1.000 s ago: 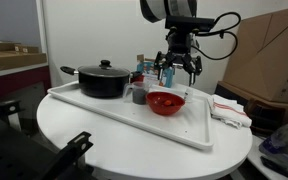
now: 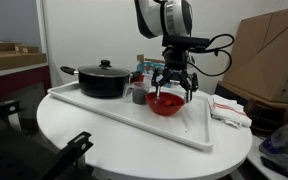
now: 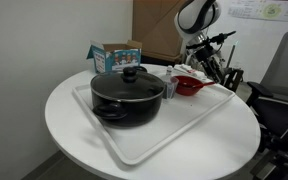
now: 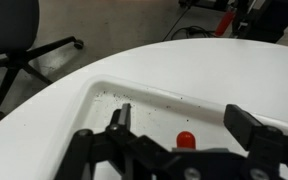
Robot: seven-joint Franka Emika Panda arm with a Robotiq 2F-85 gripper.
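Note:
A red bowl (image 2: 165,105) rests on the white tray (image 2: 192,137), with a red item partly visible inside it. My gripper (image 2: 174,91) is low over the bowl, its fingers apart and pointing down. In exterior view 2 the arm stands behind the bowl (image 3: 187,87), and a red handle-like piece shows at the bowl's right side. The wrist view has one finger (image 4: 119,117) at left and the other at right, spread wide. A rounded red tip (image 4: 186,140) lies in the gap between them, not visibly gripped; the gripper body hides what is below it.
A black lidded pot (image 2: 103,79) and a grey cup (image 2: 139,95) stand on the tray left of the bowl. A striped towel (image 2: 231,111) lies at the table's right, and a colourful box (image 3: 114,57) stands at the back. The tray's front right is clear.
My gripper has come down toward the red bowl and its fingers are now at about rim height in exterior view 1. Bowl, cup and pot look unmoved.

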